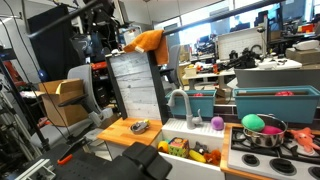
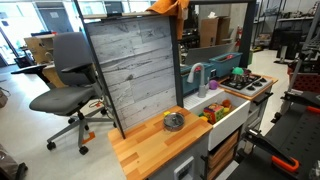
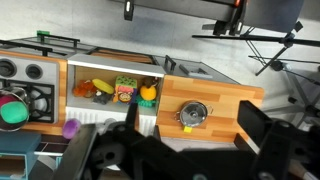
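My gripper appears open in the wrist view, its two dark fingers far apart at the lower edge. It looks down from high above the counter, and nothing shows between the fingers. A small metal pot (image 3: 193,113) sits on the wooden counter (image 3: 225,95), with a yellow item (image 3: 187,129) at its edge. Toy food, including an orange piece (image 3: 148,93), lies in the white sink (image 3: 146,70). On the stove (image 1: 272,162), a metal pot (image 1: 252,138) holds a green ball (image 1: 253,122) and a pink one.
An orange cloth (image 1: 148,40) hangs over the grey wood panel (image 1: 138,85). The faucet (image 1: 183,103) rises behind the sink. A purple item (image 1: 217,123) stands nearby, before teal bins (image 1: 277,106). Bare wood lies around the small pot.
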